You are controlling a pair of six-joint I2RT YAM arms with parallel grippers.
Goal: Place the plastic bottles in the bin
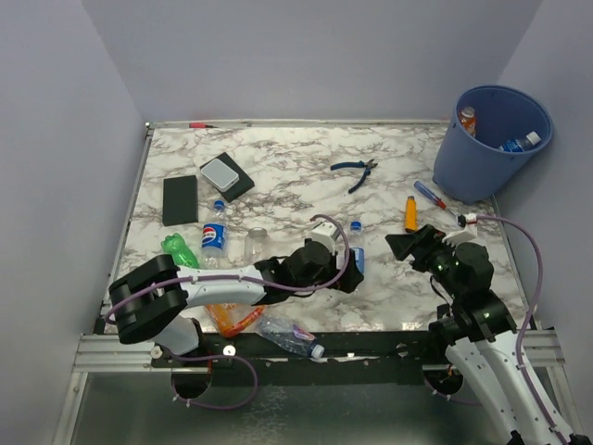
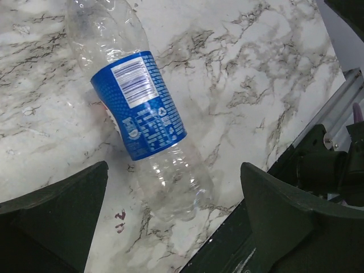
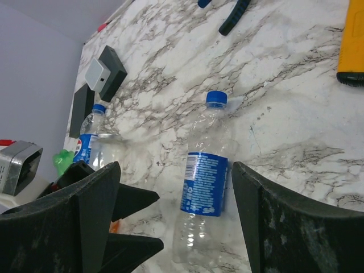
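A clear blue-labelled bottle (image 1: pixel 358 258) (image 2: pixel 149 110) (image 3: pixel 203 183) lies on the marble table (image 1: pixel 287 158) between the grippers. My left gripper (image 1: pixel 342 271) stands open over its bottom end. My right gripper (image 1: pixel 408 239) is open at the bottle's right, holding nothing. A Pepsi bottle (image 1: pixel 212 239), a clear container (image 1: pixel 255 244), a green bottle (image 1: pixel 177 250), orange crumpled plastic (image 1: pixel 222 317) and another bottle (image 1: pixel 290 335) lie at left and front. The blue bin (image 1: pixel 481 162) at back right holds bottles.
Pliers (image 1: pixel 354 166), an orange tool (image 1: pixel 410 214) and a screwdriver (image 1: pixel 434 198) lie near the bin. Dark pads (image 1: pixel 180 200) and a silver box (image 1: pixel 220 174) sit at back left. The back middle is mostly clear.
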